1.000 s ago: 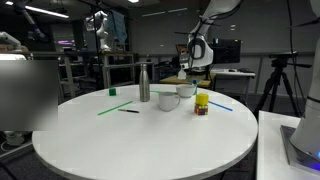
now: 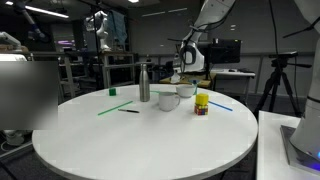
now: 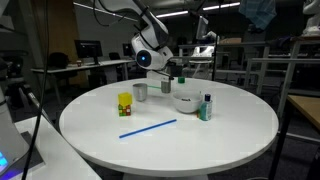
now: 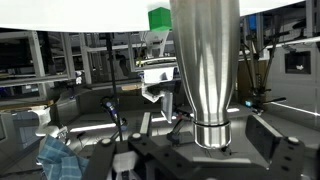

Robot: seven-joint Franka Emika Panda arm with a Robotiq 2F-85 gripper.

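Note:
A steel bottle (image 2: 144, 82) stands upright on the round white table (image 2: 90, 140). In the wrist view, which appears upside down, the bottle (image 4: 208, 55) looms large, its capped neck in line with the space between my two dark fingers. My gripper is open and does not grip it; how far off the bottle is cannot be judged. In exterior view 1 the gripper (image 2: 179, 72) hangs above the far side of the table, to the right of the bottle.
Near the bottle are a grey mug (image 2: 169, 102) and a white bowl (image 3: 187, 102). A yellow block (image 2: 202, 100), a green block (image 2: 112, 91), a blue marker (image 3: 148, 129) and a green marker (image 2: 115, 107) lie around. The table's near part is bare.
In exterior view 1 my arm has shifted, its upper part swinging left, while the gripper end stays over the far side. The objects on the table have not moved.

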